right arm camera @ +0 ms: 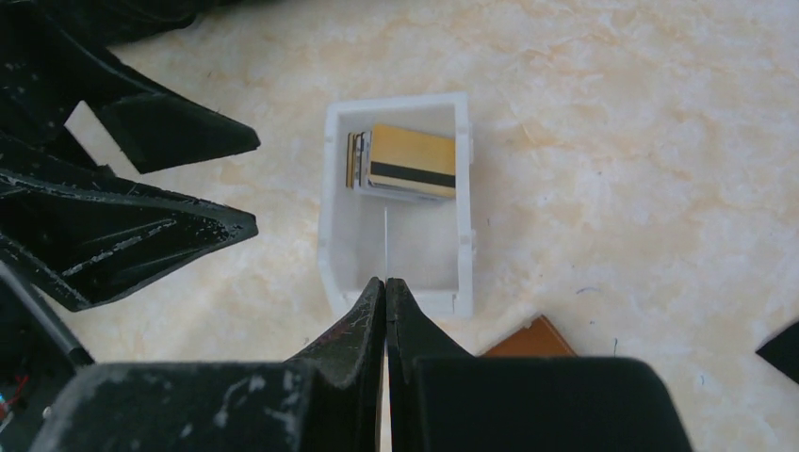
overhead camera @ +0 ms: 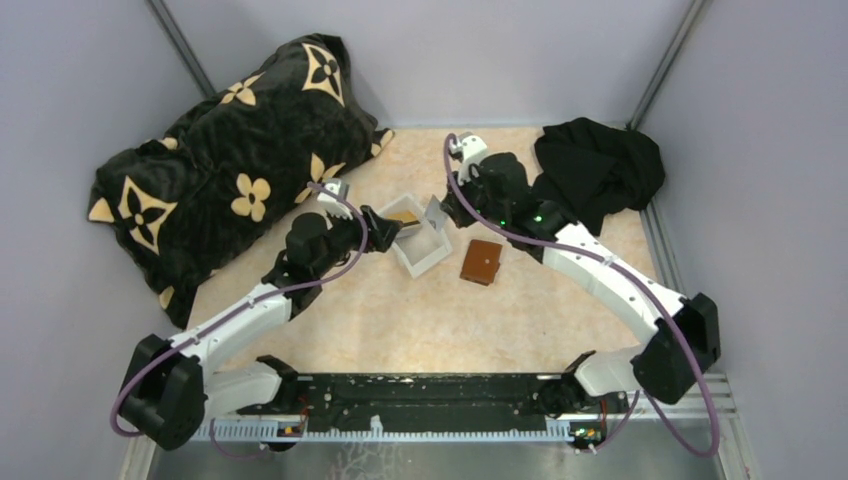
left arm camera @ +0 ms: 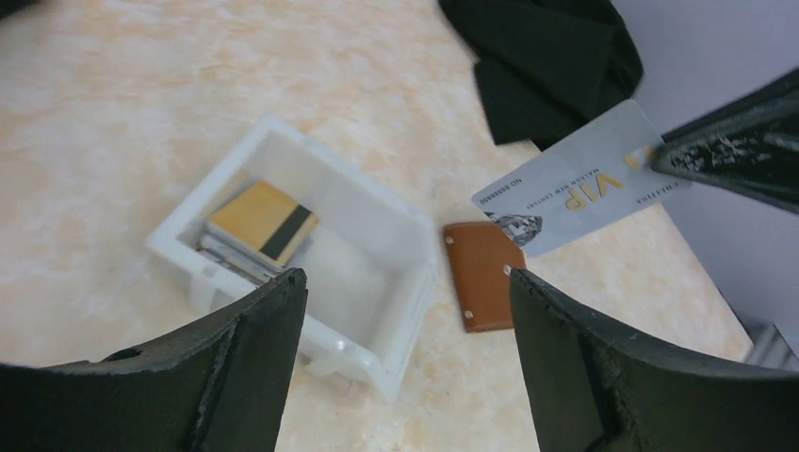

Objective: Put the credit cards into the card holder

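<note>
My right gripper is shut on a silver VIP card (left arm camera: 575, 188), raised above the table and clear of the white box. In the right wrist view the card shows only as a thin edge. My left gripper stands open and empty, near the box's left side in the top view. Inside the white box (right arm camera: 464, 221) lies a stack of cards, a gold card (right arm camera: 419, 155) with a black stripe on top. A brown card holder (overhead camera: 481, 261) rests on the table to the right of the box; whether it holds any cards I cannot tell.
A large black patterned cushion (overhead camera: 240, 160) fills the back left. Black cloth (overhead camera: 600, 170) lies at the back right. The front middle of the table (overhead camera: 420, 330) is bare.
</note>
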